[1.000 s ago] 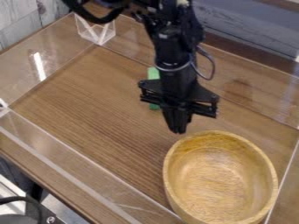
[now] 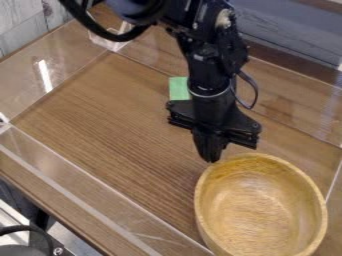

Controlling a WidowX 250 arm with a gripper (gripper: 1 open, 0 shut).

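The black arm reaches down from the top centre to its gripper (image 2: 210, 150), which hangs low over the wooden table just behind a large yellow oval bowl (image 2: 259, 215). The fingertips are at or near the bowl's back-left rim; whether they touch it, or hold anything, I cannot tell. A green object (image 2: 178, 88) lies behind the arm, partly hidden by it.
Clear side walls edge the table (image 2: 94, 140). At the upper left stands a white, partly see-through object (image 2: 118, 30). The left and middle of the table are clear. Cables show at the lower left.
The arm has moved slightly right and down toward the bowl over the last second. The bowl also appears a little further right than a second ago.
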